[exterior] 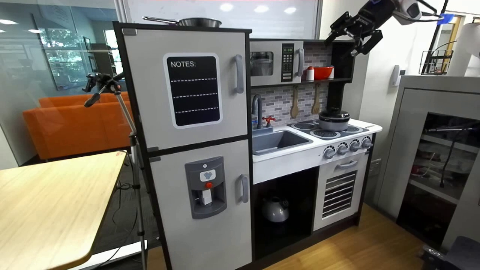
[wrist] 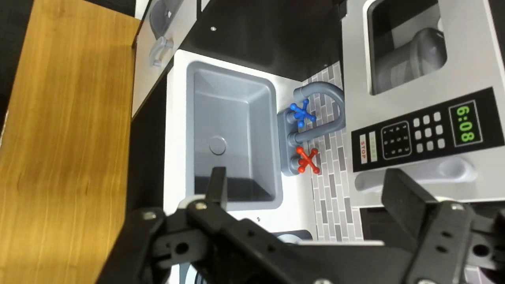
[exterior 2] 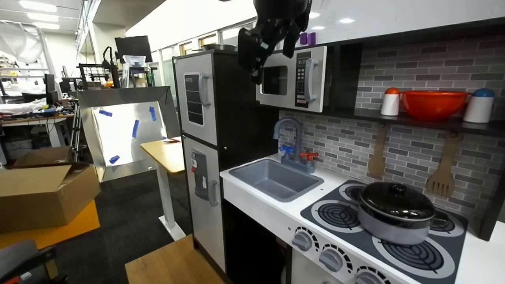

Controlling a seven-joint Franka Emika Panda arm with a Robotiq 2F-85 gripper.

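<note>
My gripper is open and empty, its two fingers spread wide in the wrist view. In exterior view 1 the gripper [exterior: 345, 44] hangs high at the upper right, in front of the toy kitchen. The microwave [wrist: 416, 118] fills the right of the wrist view, its door shut. Its grey handle [wrist: 416, 175] lies close to the right finger in that picture; whether they touch, I cannot tell. Below is the grey sink [wrist: 232, 127], empty, with a grey faucet [wrist: 338, 101], a blue tap knob [wrist: 303, 113] and a red tap knob [wrist: 308, 160].
A lidded pot [exterior 2: 397, 210] stands on the stove. On the shelf are a red bowl [exterior 2: 433, 104] and two shakers; wooden utensils hang beneath. The toy fridge [exterior: 198, 180] has both doors shut, with a pan [exterior: 198, 22] on top. A kettle [exterior: 275, 209] sits below.
</note>
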